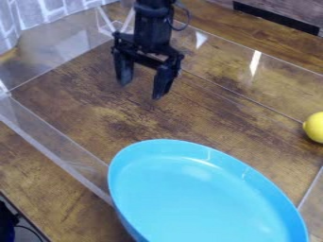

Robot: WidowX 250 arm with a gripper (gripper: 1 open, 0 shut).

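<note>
My black gripper (144, 71) hangs over the wooden surface at the upper middle, its two dark fingers wide apart with nothing visible between them. A large light-blue oval tray (202, 198) fills the lower middle and right foreground, well in front of the gripper. A yellow round object (314, 127) is partly visible at the right edge.
Clear plastic strips or walls (57, 142) run along the left side and the back of the wooden board (214, 113). The middle of the board between gripper and tray is free. Dark cables (7, 227) lie at the bottom left corner.
</note>
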